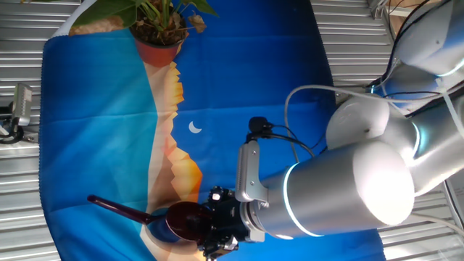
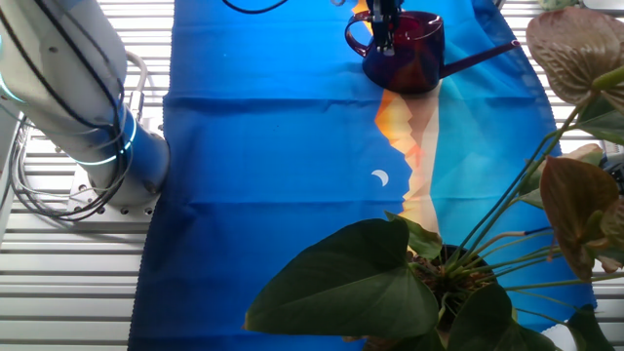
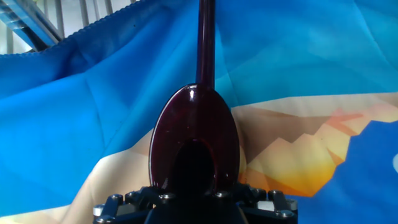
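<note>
A dark red, glossy watering can (image 1: 187, 220) with a long thin spout is held in my gripper over the printed cloth at the near side in exterior view 1. In exterior view 2 it is at the far edge, upright, its looped handle (image 2: 357, 35) to the left and its spout (image 2: 483, 58) to the right. My gripper (image 1: 209, 223) is at the handle side, its fingers (image 2: 387, 44) overlapping the can's near side. In the wrist view the can (image 3: 194, 134) is straight ahead, and the finger linkages are to either side, the fingers closed on its handle. The grip point itself is hidden.
A potted plant (image 1: 156, 52) with broad leaves stands at the opposite end of the cloth (image 1: 246, 80). The cloth between plant and can is clear, with some folds. A small camera (image 1: 22, 105) sits beyond the cloth's left edge.
</note>
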